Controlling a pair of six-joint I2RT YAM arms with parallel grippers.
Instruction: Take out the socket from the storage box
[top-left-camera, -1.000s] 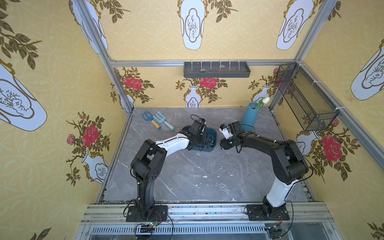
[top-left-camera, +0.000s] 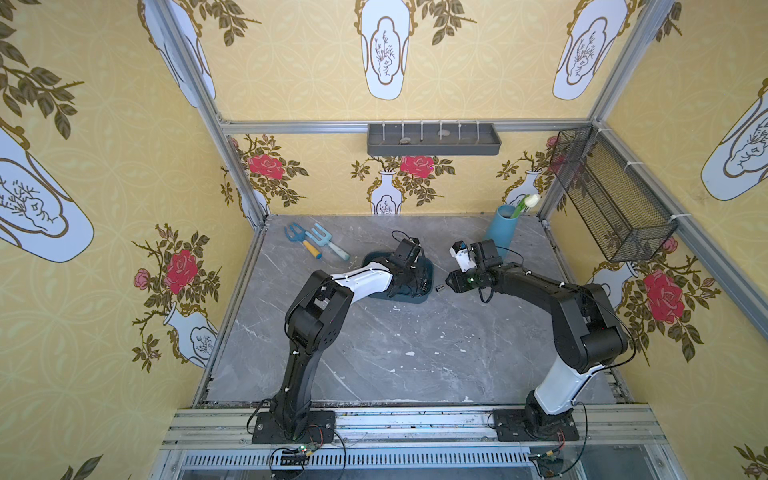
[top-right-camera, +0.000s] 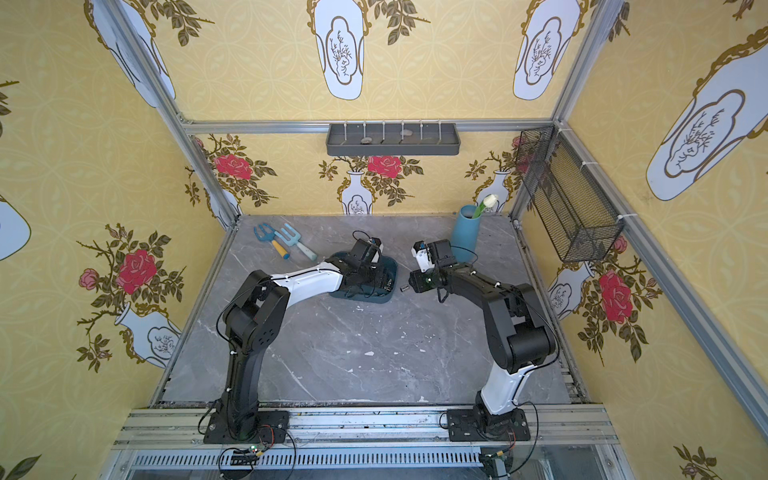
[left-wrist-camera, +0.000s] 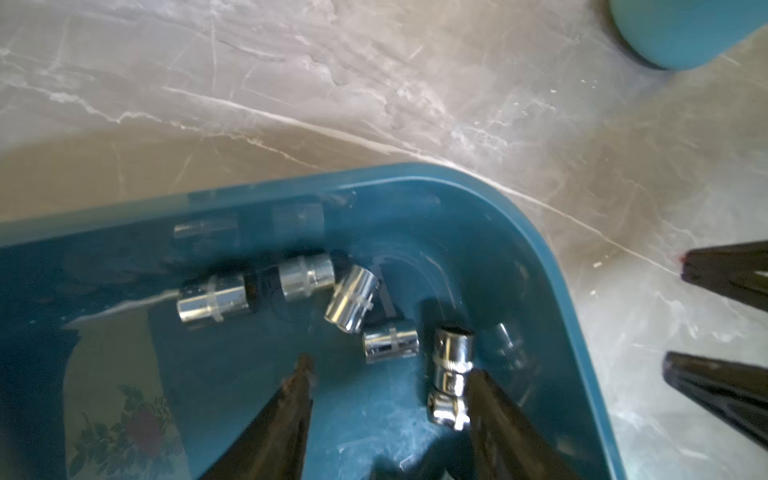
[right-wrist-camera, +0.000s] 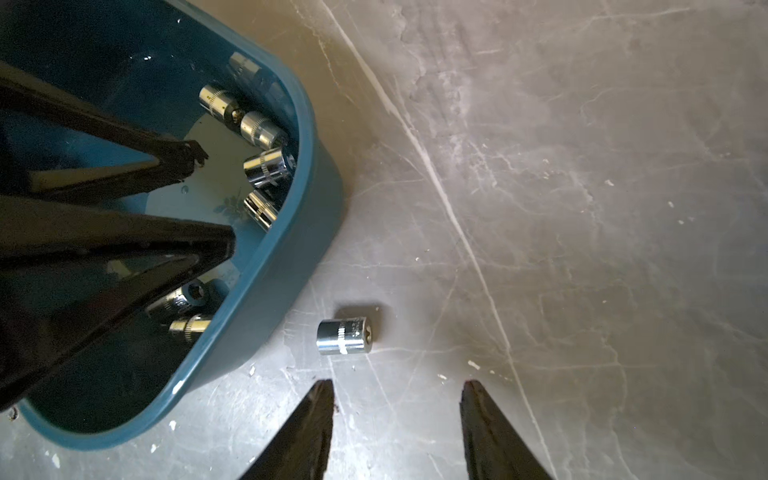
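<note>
The blue storage box (left-wrist-camera: 560, 296) fills much of the left wrist view, with several shiny metal sockets (left-wrist-camera: 390, 341) on its floor. My left gripper points down into the box; its fingers are spread, with no socket held. Two sockets (left-wrist-camera: 453, 360) lie end to end beside its right fingertip; whether they touch it cannot be told. Outside the box, a single socket (right-wrist-camera: 344, 336) lies on its side on the grey table. My right gripper is open and empty, its left fingertip just below that socket in the right wrist view.
Two garden forks (top-left-camera: 300, 238) lie behind the box to the left. A blue vase (top-left-camera: 501, 230) with a white flower stands behind the right arm. Both grippers are close together at the box's right end. The front of the table (top-left-camera: 416, 360) is clear.
My left arm has shifted right over the box. The right gripper has moved to the right.
</note>
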